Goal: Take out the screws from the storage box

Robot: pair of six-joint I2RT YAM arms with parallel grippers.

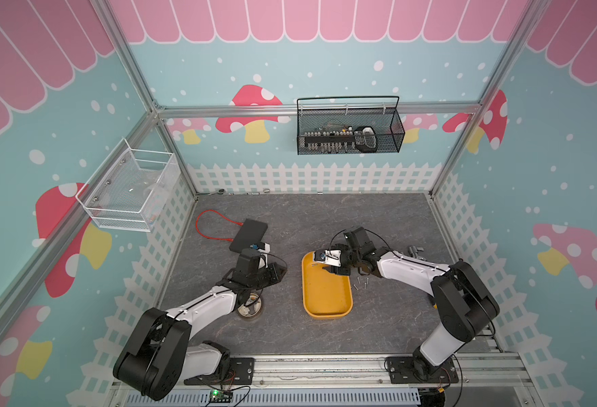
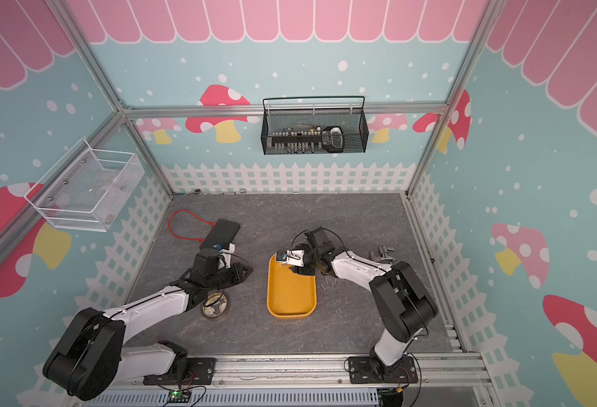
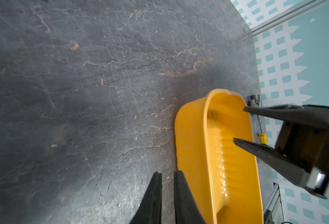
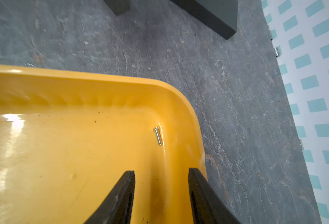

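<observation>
A single small silver screw [image 4: 157, 135] lies on the floor of the yellow storage box [image 4: 59, 74], near one corner, in the right wrist view. My right gripper is over that end of the box, its fingers wide apart and nothing between them; the screw appears beyond the gap. In the left wrist view the right gripper is seen from the side, above the box. To the left of the box, over bare table, is my left gripper, a narrow empty gap between its fingertips. Several loose screws [image 1: 361, 283] lie on the table right of the box.
A round dish [image 1: 249, 306] with metal parts sits below the left arm. Behind it lies a dark flat object [image 1: 248, 235] with a red cord. A yellow-ended tool [image 3: 262, 138] and metal pieces [image 2: 382, 254] are at the right. The back of the table is clear.
</observation>
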